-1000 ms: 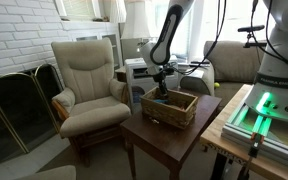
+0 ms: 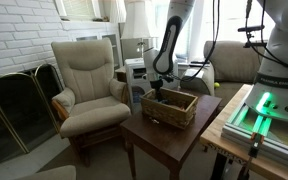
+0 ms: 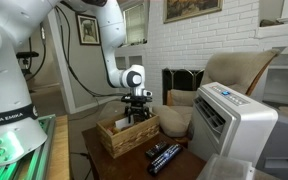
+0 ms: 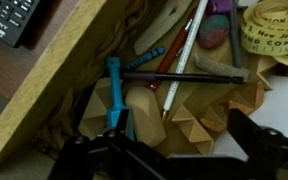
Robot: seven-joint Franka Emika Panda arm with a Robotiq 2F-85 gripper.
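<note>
My gripper is low over the open wicker basket [image 2: 167, 122], its dark fingers spread apart at the lower edge of the wrist view. A blue slim tool [image 4: 116, 95] lies in the basket near the left finger, beside a tan rounded block [image 4: 144, 115]. Across the middle runs a dark marker [image 4: 179, 77], crossed by a white pencil [image 4: 186, 55]. Nothing is clearly held between the fingers. Both exterior views show the gripper [image 3: 126, 115] reaching down inside the basket's walls; its tips are hard to make out there.
Yellow tape [image 4: 274, 30] and wooden geometric pieces [image 4: 189, 128] share the basket. On the brown table [image 3: 124, 165] beside it lie a black remote [image 3: 164, 158] and other dark items. A white appliance [image 3: 224, 115] stands near the basket.
My gripper has moved down slightly into the basket in exterior view 1. A blue patch seen below it earlier is now mostly out of sight. The basket has stayed in place.
</note>
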